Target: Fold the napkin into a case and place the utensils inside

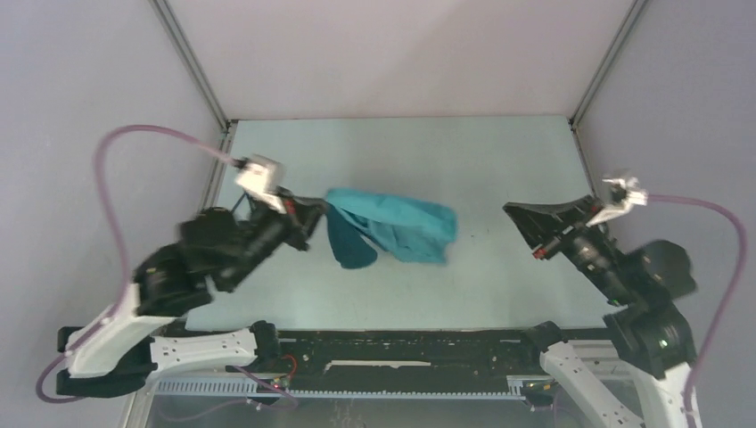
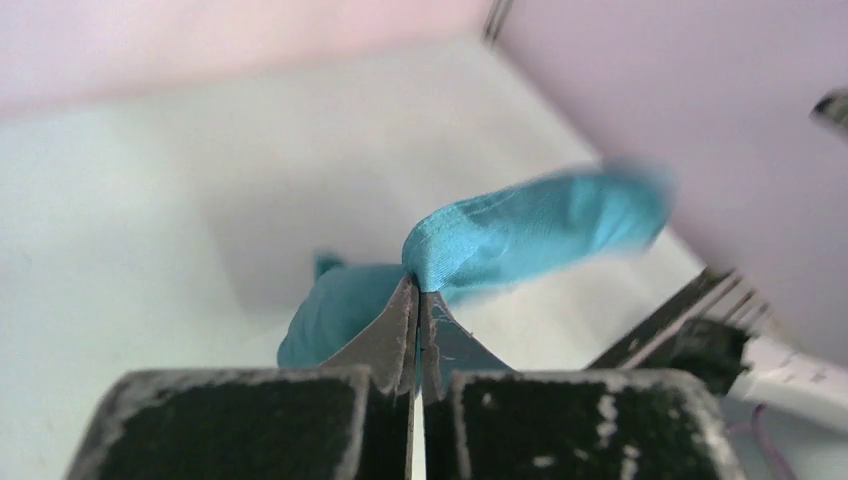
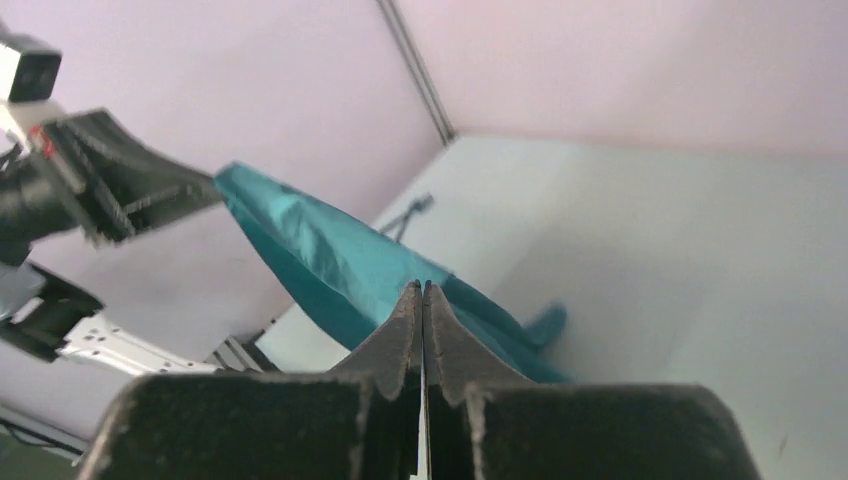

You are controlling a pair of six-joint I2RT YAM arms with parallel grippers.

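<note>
A teal napkin point(image 1: 406, 223) hangs in a loose, bunched fold from my left gripper point(image 1: 324, 205), which is raised over the left-middle of the table. In the left wrist view, the left gripper is shut with napkin cloth point(image 2: 540, 230) at its tips. My right gripper point(image 1: 506, 209) is to the right of the napkin, apart from it. The right wrist view shows the right gripper shut, with nothing seen between its fingers and the napkin point(image 3: 340, 250) beyond them. Dark utensils point(image 3: 408, 215) lie on the table's left; the left arm mostly covers them from above.
The pale table point(image 1: 428, 294) is bare at the back, right and front. A dark rail point(image 1: 401, 348) runs along its front edge. Walls close in the left, right and back.
</note>
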